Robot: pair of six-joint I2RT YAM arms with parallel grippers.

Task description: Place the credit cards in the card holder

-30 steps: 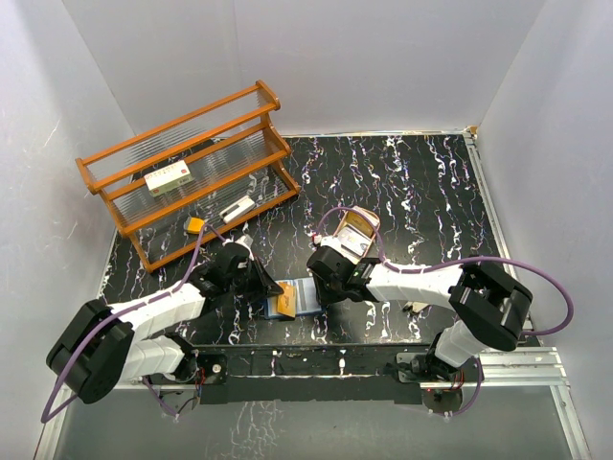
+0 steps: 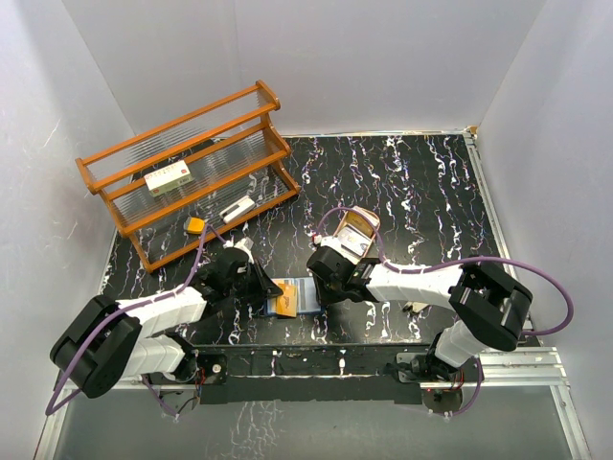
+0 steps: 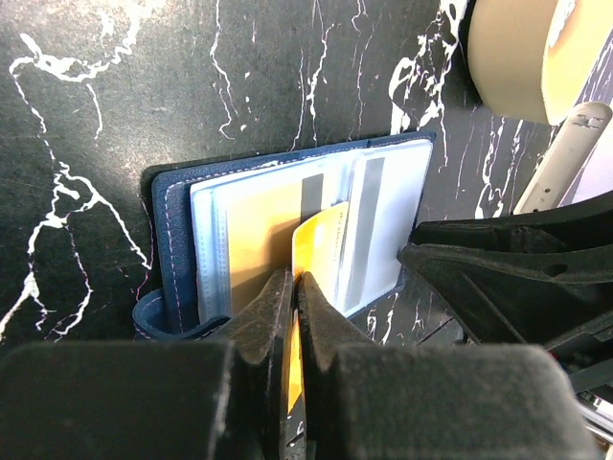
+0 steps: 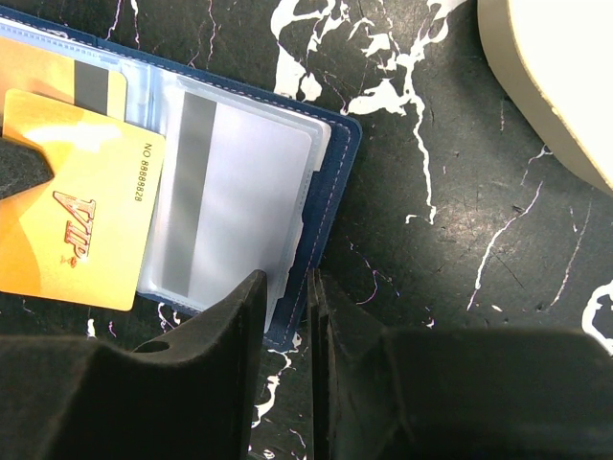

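The navy card holder (image 3: 175, 240) lies open on the black marble table, with clear sleeves. A yellow VIP card (image 4: 86, 211) sits over its left side; another yellow card shows beneath. My left gripper is shut on the yellow card's edge, which stands slightly raised from the sleeve. My right gripper is at the holder's right edge, fingertips at the clear sleeve and navy border; whether anything is between them is hard to tell.
A cream-and-tan box (image 2: 356, 230) with items inside sits just behind the right gripper. A wooden rack (image 2: 192, 172) with boxes stands at back left. The table's back right is clear.
My left gripper and the yellow card have shifted very slightly over the holder. The right arm has not visibly moved.
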